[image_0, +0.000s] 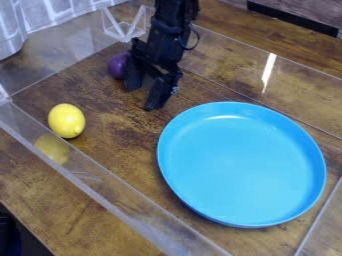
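A black robot arm reaches down from the top centre to a gripper (144, 82) low over the wooden surface. A purple round object (118, 65) lies just left of the gripper, partly hidden by it. A yellow lemon-like object (66, 121) rests at the left, and a large blue plate (241, 162) fills the lower right. The gripper is dark and small in view, so how far its fingers are apart is unclear.
Clear low walls (94, 175) run along the edges of the wooden work area (134, 200). Bare wood lies between the lemon and the plate and behind the plate.
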